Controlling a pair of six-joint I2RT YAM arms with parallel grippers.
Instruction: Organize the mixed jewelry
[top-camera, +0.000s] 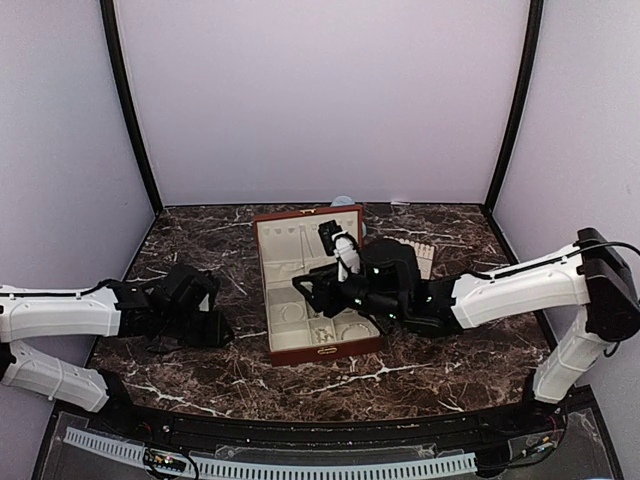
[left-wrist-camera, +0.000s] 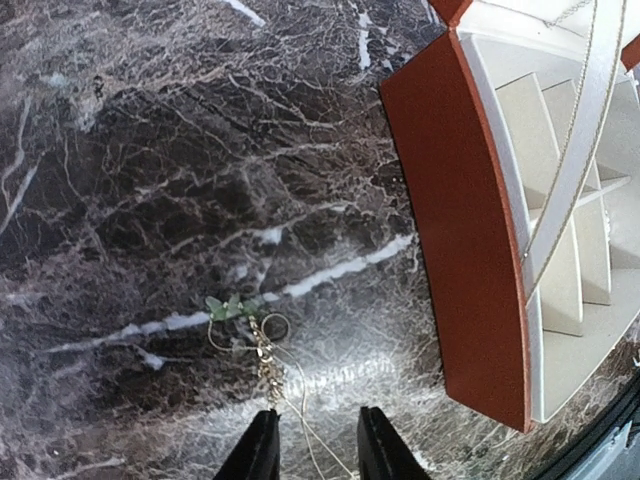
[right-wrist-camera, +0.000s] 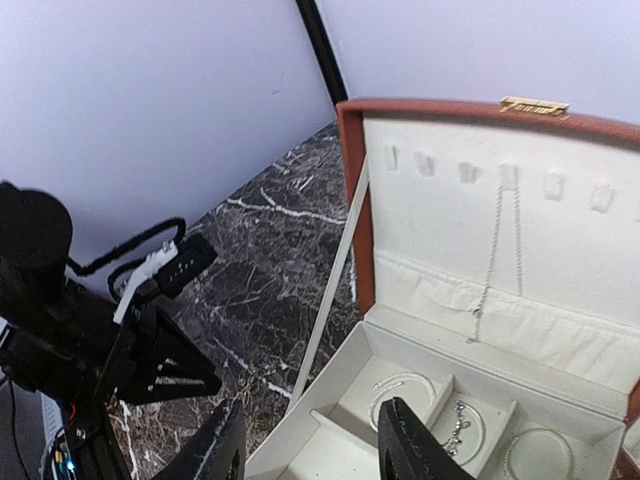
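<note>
On the dark marble table lies a tangled thin gold necklace (left-wrist-camera: 267, 365) with small green leaf-like pieces at one end. Just in front of it, at the lower edge of the left wrist view, my left gripper stands open; the chain runs into the gap between its fingertips, not gripped. The brown jewelry box (top-camera: 325, 354) has its lid up. A silver chain (right-wrist-camera: 497, 240) hangs from a lid hook. Bracelets, including a pale ring-shaped bracelet (right-wrist-camera: 405, 388), rest in its compartments. My right gripper is open above the box, nothing between its fingers.
A white ribbon strap (right-wrist-camera: 335, 275) joins the lid to the box's left side. Behind the right arm, a light ring holder (top-camera: 424, 258) is partly hidden. Open marble lies around the necklace, left of the box.
</note>
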